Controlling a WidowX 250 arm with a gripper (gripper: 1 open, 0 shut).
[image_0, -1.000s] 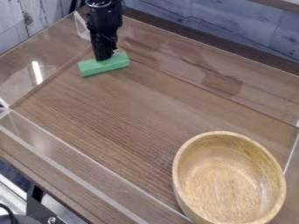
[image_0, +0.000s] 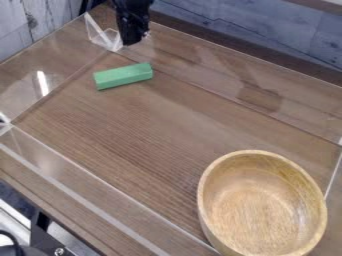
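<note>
A green rectangular block (image_0: 123, 76) lies flat on the wooden table (image_0: 160, 140) at the upper left. Above and behind it, my dark gripper (image_0: 131, 30) is at the top edge of the view, apart from the block and partly out of frame; its fingers are too small and dark to read. A pale, see-through patch, perhaps plastic, shows just left of it.
A large round wooden bowl (image_0: 261, 205) sits at the lower right. Walls border the table at the back and upper left. The middle and back right of the table are clear. Dark cables show at the lower left corner.
My gripper has moved up and back from over the green block, which now lies uncovered in about the same place.
</note>
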